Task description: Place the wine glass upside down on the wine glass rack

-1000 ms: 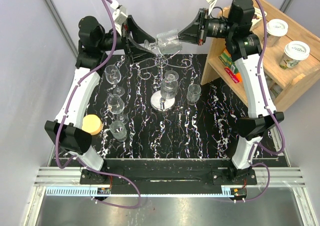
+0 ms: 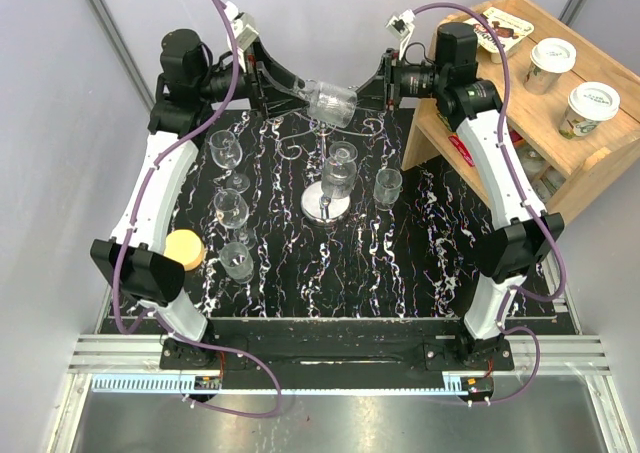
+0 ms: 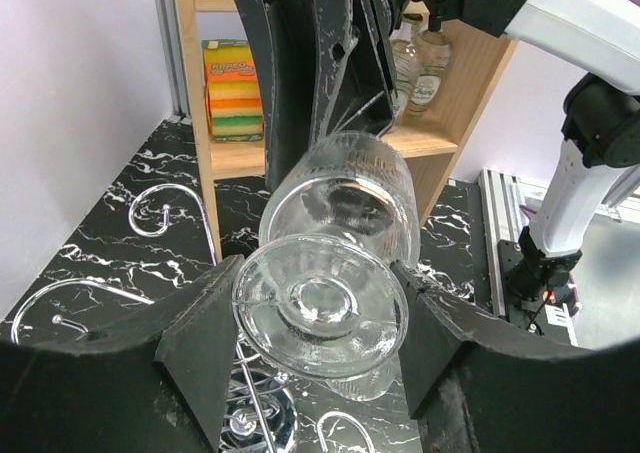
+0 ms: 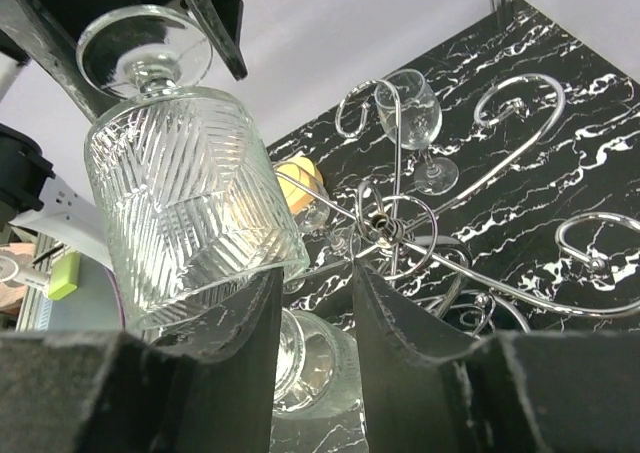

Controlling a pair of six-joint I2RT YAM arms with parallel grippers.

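Note:
A wine glass [image 2: 330, 103] with a patterned bowl [image 4: 190, 203] lies on its side high over the chrome rack [image 2: 310, 205]. My left gripper [image 2: 285, 95] is shut on it at the foot end, with the round foot [image 3: 320, 303] between its fingers. My right gripper [image 2: 372, 97] is at the bowl's rim end; in the right wrist view its fingers [image 4: 395, 373] stand somewhat apart just below and right of the rim, with no glass clearly between them. The rack's curled hooks [image 4: 520, 93] spread out below.
Several glasses [image 2: 230, 153] stand left of the rack, with a yellow lid [image 2: 184, 248]. Another glass [image 2: 388, 188] stands right of it. A wooden shelf [image 2: 560, 143] with tubs fills the right side. The front of the marble top is clear.
My right gripper has moved down in the top view and slightly left. The left gripper has shifted slightly.

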